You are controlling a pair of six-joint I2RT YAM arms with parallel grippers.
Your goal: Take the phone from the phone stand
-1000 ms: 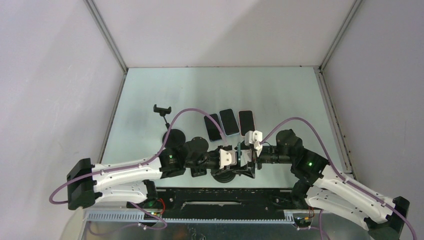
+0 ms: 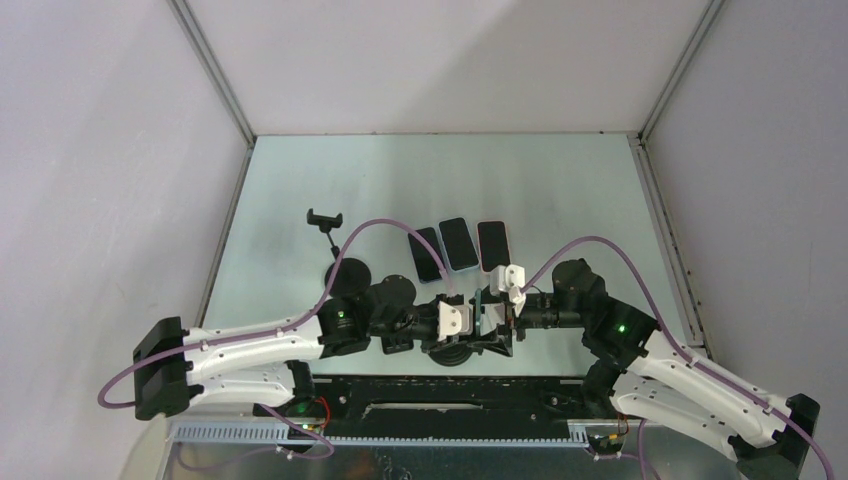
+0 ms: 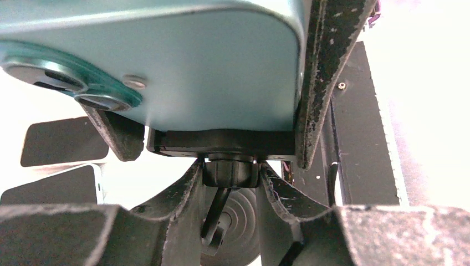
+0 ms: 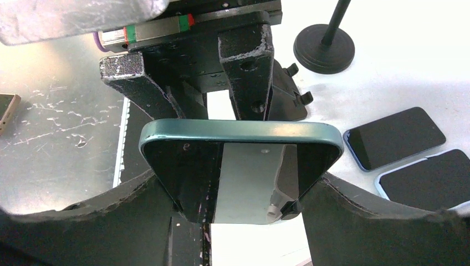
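Both grippers meet over a phone stand at the front middle of the table. A teal phone fills the upper left wrist view, above the stand's black holder and round base. My left gripper is at the holder's neck below the phone; how far its fingers are closed is hard to tell. My right gripper is shut on the phone, seen end-on in the right wrist view with the other gripper behind it.
Three phones lie face up on the table behind the grippers. Another stand stands at the left. The back of the table is clear.
Both arms have shifted very slightly in the top view; otherwise little differs.
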